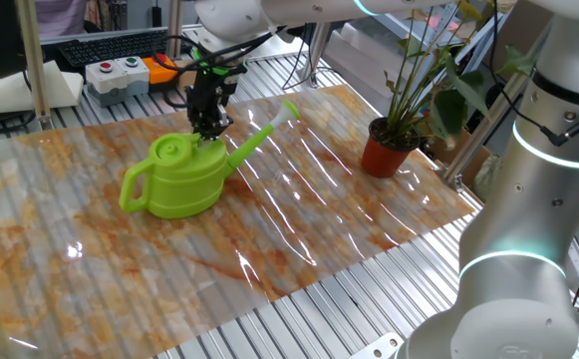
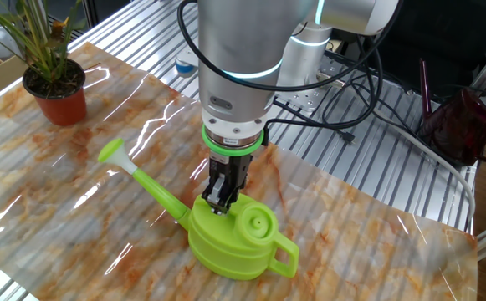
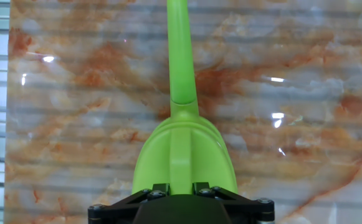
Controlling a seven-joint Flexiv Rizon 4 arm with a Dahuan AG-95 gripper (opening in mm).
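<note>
A light green watering can (image 1: 186, 179) stands upright on the marbled sheet, its long spout pointing toward the plant side. In exterior view 2 its round cap (image 2: 257, 224) and handle (image 2: 285, 256) face away from the spout. My gripper comes down from above onto the can's top. Its fingers (image 3: 160, 188) lie on either side of the raised green ridge, close against it with no clear gap, so it looks shut on that ridge. The can's underside is hidden, and whether it bears fully on the sheet is hard to tell.
A potted plant in a reddish-brown pot (image 1: 384, 150) stands near the sheet's edge, beyond the spout. A dark red watering can (image 2: 460, 125) sits off the sheet beside cables. Much of the marbled sheet (image 1: 70, 289) is bare.
</note>
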